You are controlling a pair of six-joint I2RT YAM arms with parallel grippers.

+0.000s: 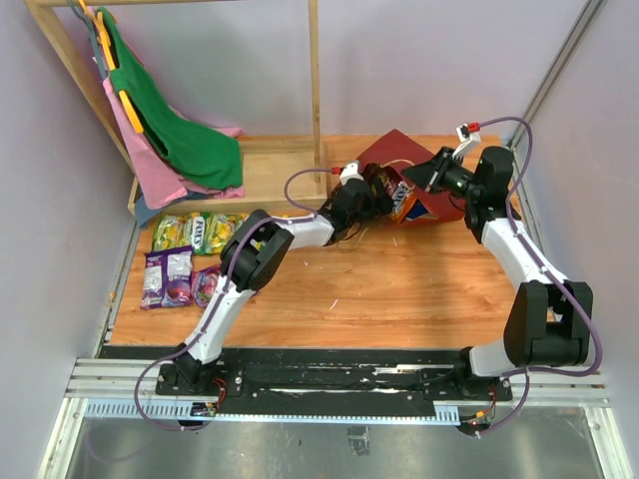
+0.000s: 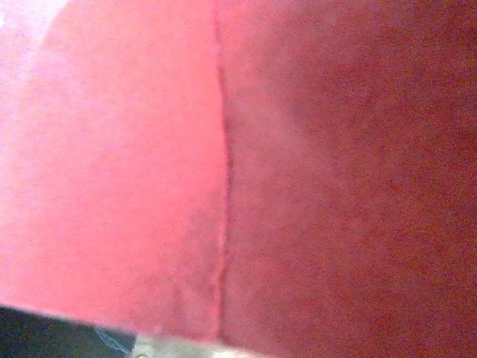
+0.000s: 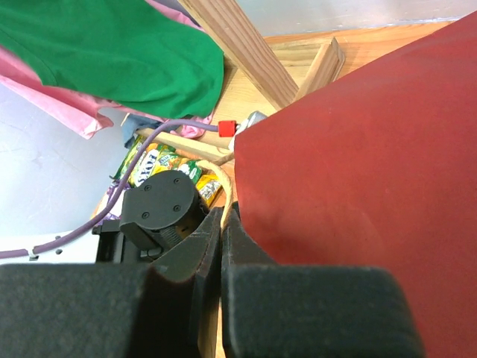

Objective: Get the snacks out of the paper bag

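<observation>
The red paper bag [image 1: 394, 150] lies at the back right, its mouth toward the front, with an orange snack packet [image 1: 399, 200] inside. My left gripper [image 1: 384, 195] is at the bag's mouth beside that packet; its wrist view is filled with red paper, so its fingertips are hidden there. My right gripper is shut at the bag's upper edge, with the cream cord handle [image 3: 216, 170] running between its fingers. Snack packets [image 1: 168, 279] in green-yellow and purple lie on the table at the left.
A wooden rack [image 1: 315, 90] with green [image 1: 185, 140] and pink cloths stands at the back left, just beside the bag. The front middle of the table [image 1: 359, 309] is clear.
</observation>
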